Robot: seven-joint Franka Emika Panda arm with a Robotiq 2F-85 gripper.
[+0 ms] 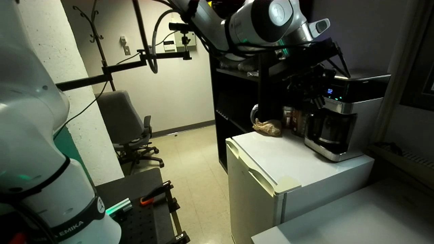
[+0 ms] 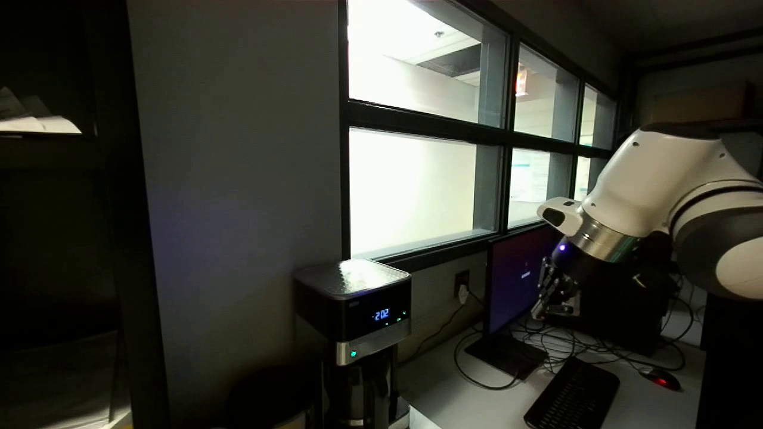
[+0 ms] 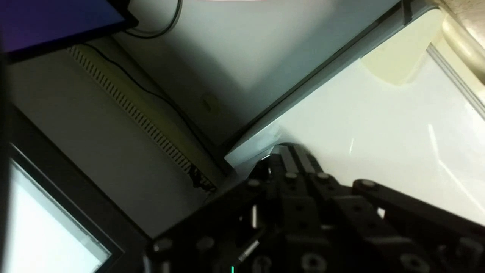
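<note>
In exterior view 1 my gripper (image 1: pixel 318 101) hangs above the white fridge, in front of the coffee maker (image 1: pixel 368 116) as seen from there. Its two fingers lie together in the wrist view, so the gripper is shut, and nothing shows between them. Exterior view 2 has the gripper (image 2: pixel 551 307) up in the air to the right of the coffee maker (image 2: pixel 354 304), whose display is lit. A glass carafe (image 1: pixel 331 128) sits in the machine. Whether the fingers touch the machine cannot be told.
A crumpled brown bag (image 1: pixel 268 127) and jars (image 1: pixel 299 122) stand at the back of the fridge top (image 1: pixel 266 152), whose front part is clear. To the side, a desk holds a monitor (image 2: pixel 522 279), a keyboard (image 2: pixel 574 393) and loose cables. A dark shelf (image 1: pixel 234 105) stands behind.
</note>
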